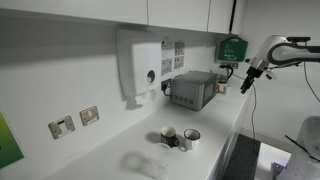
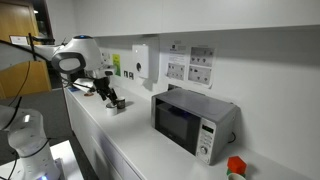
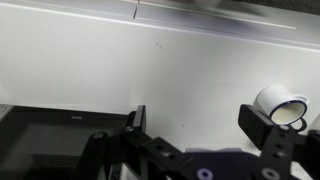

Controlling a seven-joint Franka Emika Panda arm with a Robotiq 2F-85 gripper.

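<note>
Two fingers (image 3: 138,119) stand wide apart in the wrist view, so my gripper is open, with only bare white counter visible between them. Exterior view 1 has the gripper (image 1: 249,82) at the right, raised and well away from the mugs in the picture. A white mug with a dark rim (image 3: 280,104) lies in the wrist view beyond the right finger, apart from it. On the counter in exterior view 1 are a white mug (image 1: 192,142), a dark mug (image 1: 168,138) and a clear container (image 1: 160,157).
A microwave (image 2: 190,125) occupies the counter against the wall. Nearby, a red object (image 2: 236,164) sits at the right end. The paper dispenser (image 1: 139,61) hangs above the counter, below overhead cabinets (image 1: 180,14). Counter space in front of the microwave (image 2: 150,148) is clear.
</note>
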